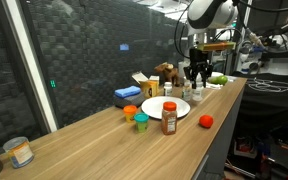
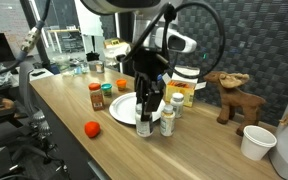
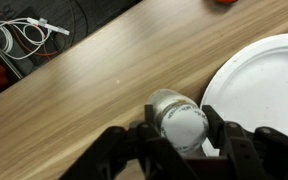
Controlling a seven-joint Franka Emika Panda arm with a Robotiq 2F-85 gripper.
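Observation:
A small white bottle with a silvery cap (image 3: 184,126) stands between the fingers of my gripper, which is shut on it. In exterior view 2 the bottle (image 2: 143,127) hangs beneath my gripper (image 2: 144,108), in front of the white plate's near edge. From exterior view 1 my gripper (image 1: 197,82) is seen at the far right end of the table, with the white bottle (image 1: 196,95) under it. Whether the bottle's base touches the table is hard to tell.
The white plate (image 3: 259,88) lies close beside the bottle. Another white bottle (image 2: 167,123) stands nearby. A red ball (image 1: 206,121) and an orange-lidded jar (image 1: 169,119) sit toward the table's front. A toy deer (image 2: 240,100) and a white cup (image 2: 255,143) stand farther off.

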